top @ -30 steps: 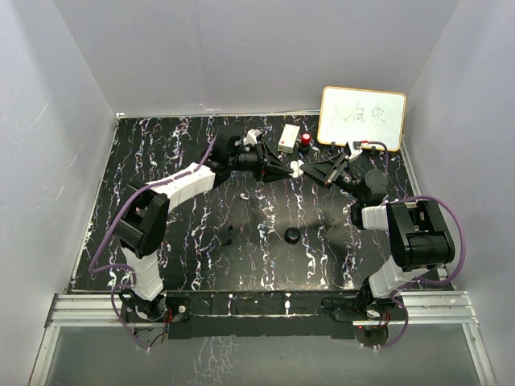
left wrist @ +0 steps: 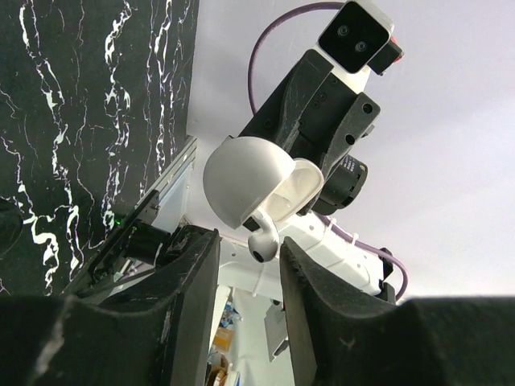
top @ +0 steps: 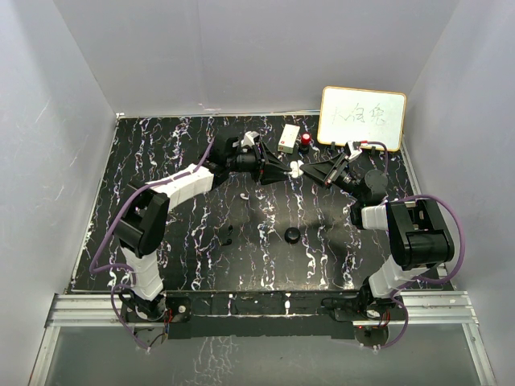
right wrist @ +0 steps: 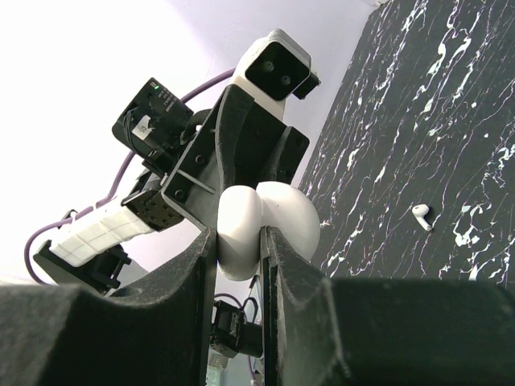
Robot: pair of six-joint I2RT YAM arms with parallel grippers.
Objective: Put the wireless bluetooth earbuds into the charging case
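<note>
My right gripper is shut on the white charging case (right wrist: 290, 217), held raised near the middle of the table, as the top view also shows. In the left wrist view the case (left wrist: 245, 177) is open, with a white earbud (left wrist: 264, 241) at its opening, its stem reaching into it. My left gripper has its fingers parted just beside that earbud; whether they touch it is unclear. Another white earbud (right wrist: 422, 215) lies on the dark marble table.
A white box (top: 289, 138), a red-capped item (top: 305, 141) and a whiteboard (top: 360, 118) stand at the back. A dark round object (top: 292, 235) and a small dark object (top: 228, 236) lie nearer the front. Much of the left side is clear.
Both arms look almost still in the top view over the last second; no clear movement shows.
</note>
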